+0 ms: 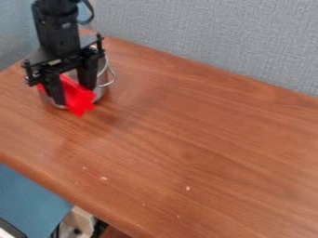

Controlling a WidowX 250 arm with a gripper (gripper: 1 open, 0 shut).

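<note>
My gripper [65,82] is at the upper left of the camera view, shut on a red object [78,95] that hangs below and between its fingers. A steel pot [106,82] stands behind the gripper, mostly hidden by it. Whether the red object is inside the pot or in front of it is hard to tell.
The wooden table [211,149] is bare across the middle and right. Its front left edge drops to a blue surface [25,195]. A grey wall runs along the back.
</note>
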